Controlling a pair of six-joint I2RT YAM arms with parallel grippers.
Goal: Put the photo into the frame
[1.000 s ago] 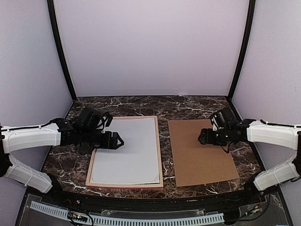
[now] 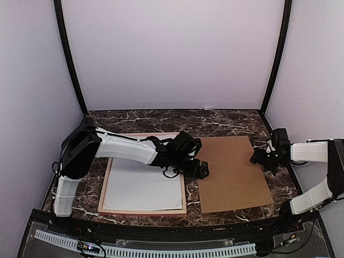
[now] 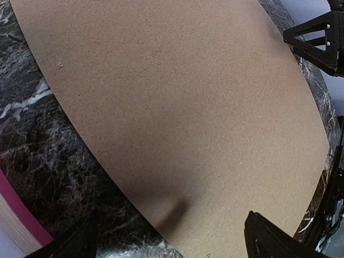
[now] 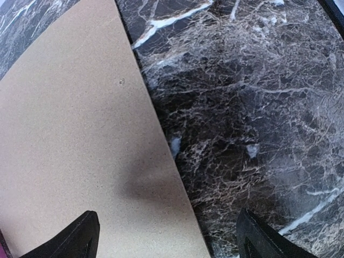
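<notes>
A brown board (image 2: 231,188) lies on the right half of the marble table. Left of it lies a pale wooden frame (image 2: 102,199) holding a white sheet (image 2: 142,191). My left gripper (image 2: 201,169) is open above the board's left edge; its wrist view shows that edge between the fingers and the frame's pink rim (image 3: 24,215) at lower left. My right gripper (image 2: 259,158) is open over the board's right edge; in its wrist view the edge runs between the fingertips.
Bare marble table (image 2: 172,121) runs along the back, with narrow strips at the sides. White walls stand on three sides. The left arm spans across the frame.
My left gripper has moved right from above the white sheet to the board's left edge. My right gripper has moved right to the board's right edge. The board looks unmoved.
</notes>
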